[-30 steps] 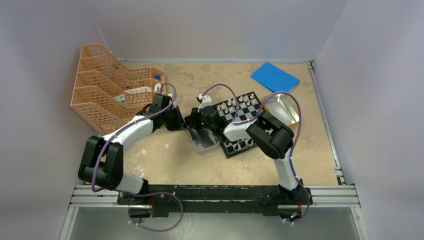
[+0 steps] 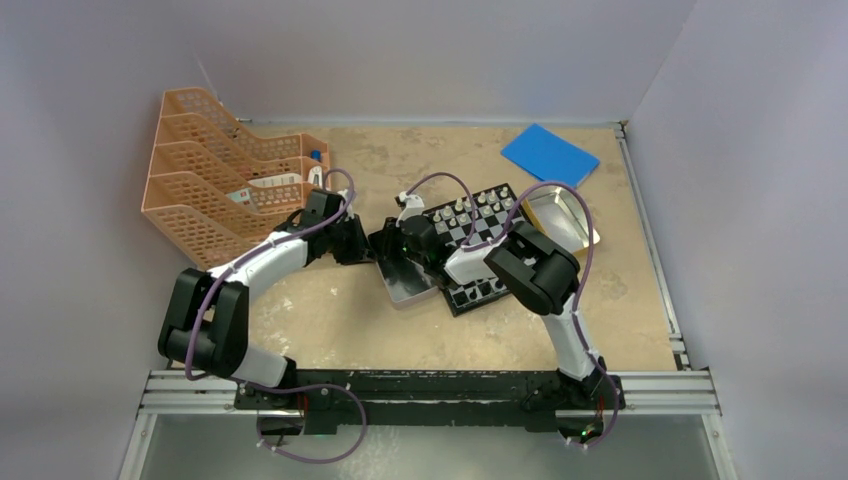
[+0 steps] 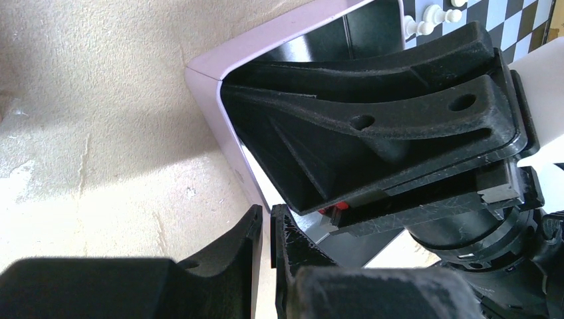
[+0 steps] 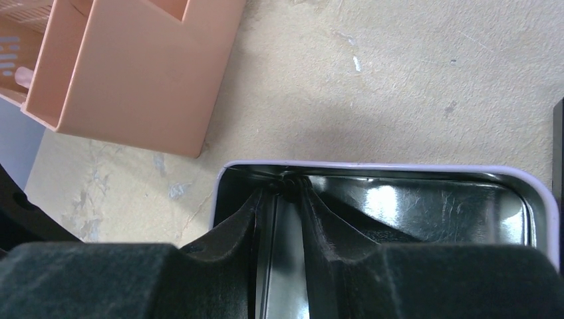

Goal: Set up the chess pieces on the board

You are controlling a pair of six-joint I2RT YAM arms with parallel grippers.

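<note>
The chessboard [image 2: 487, 230] bears white pieces [image 2: 485, 211] along its far side and dark pieces [image 2: 473, 293] along its near side; the right arm hides part of it. Left of it stands a pale-rimmed box with a dark inside [image 2: 407, 283]. My left gripper is shut on the box's side wall. Reaching down into a corner of the box, my right gripper has its fingers parted. A small black piece [image 4: 290, 186] shows at its fingertips in the right wrist view; a firm hold on it does not show.
An orange slotted rack [image 2: 205, 175] stands at the back left, near the left arm. A blue sheet [image 2: 550, 154] lies at the back right, and an open shallow box [image 2: 561, 219] sits right of the board. The front left table is clear.
The right arm has shifted very slightly. The left arm, the box and the board look unmoved.
</note>
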